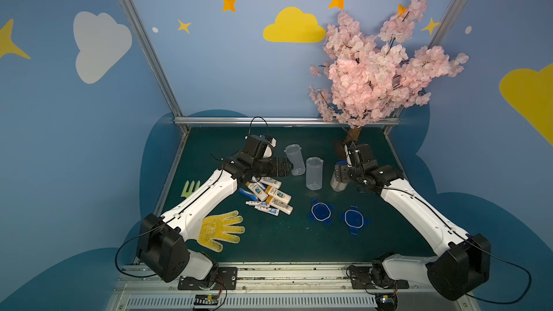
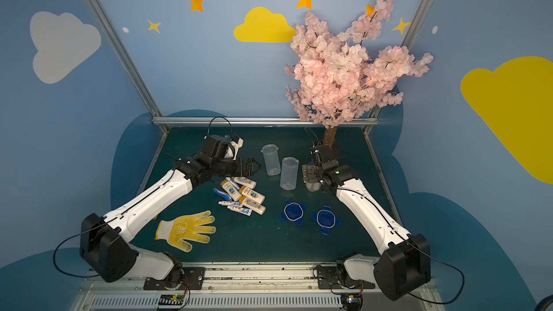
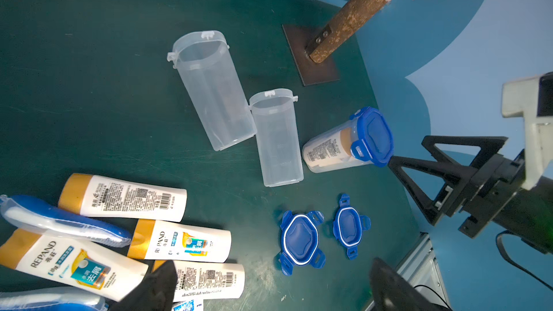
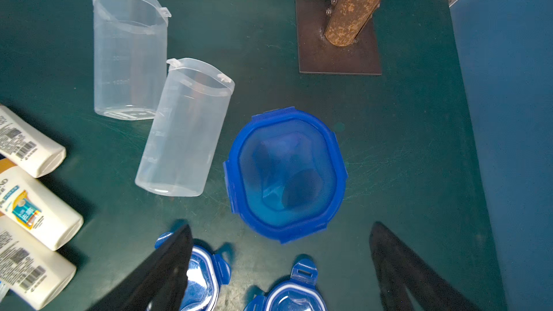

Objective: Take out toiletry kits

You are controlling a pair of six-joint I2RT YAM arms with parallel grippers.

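A clear cup with its blue lid (image 4: 285, 175) on stands upright, a tan-capped bottle (image 3: 325, 148) showing through its wall. My right gripper is open above it, with nothing between the fingers. Two empty clear cups (image 3: 210, 89) (image 3: 276, 138) lie side by side without lids. Two blue lids (image 3: 300, 239) (image 3: 348, 225) lie flat in front of them. To the left is a pile of white bottles (image 3: 190, 242), blue-and-white packets (image 3: 57, 218) and small tubes (image 1: 267, 210). Over the back of this pile my left gripper (image 1: 285, 167) hangs open and empty.
Behind the lidded cup stands a blossom tree on a flat base plate (image 4: 340, 63). A yellow glove (image 1: 221, 230) lies at the front left, near a pale green fork-shaped thing (image 1: 190, 188). The front middle of the table is clear.
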